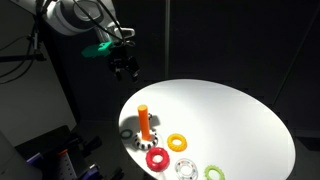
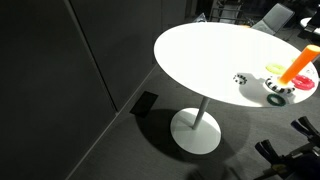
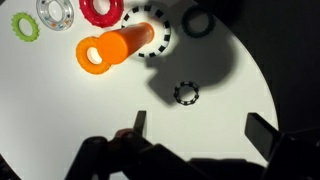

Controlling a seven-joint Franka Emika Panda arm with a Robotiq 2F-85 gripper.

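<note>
An orange post (image 1: 144, 122) stands upright on the white round table, with a black-and-white ring (image 1: 146, 142) around its foot. Close by lie an orange ring (image 1: 177, 142), a red ring (image 1: 158, 159), a clear ring (image 1: 186, 169), a green ring (image 1: 214, 173) and a black ring (image 3: 198, 21). A small black-and-white ring (image 3: 186, 93) lies apart from them in the wrist view. High above the table's left edge hangs my gripper (image 1: 125, 73). Its fingers are wide apart, with nothing between them, and its fingers (image 3: 262, 136) frame bare tabletop in the wrist view.
The table (image 1: 240, 130) is bare on its right side and toward the back. Its rim drops to a dark floor (image 2: 130, 155). A grey wall (image 2: 50, 80) stands to one side in the second exterior view.
</note>
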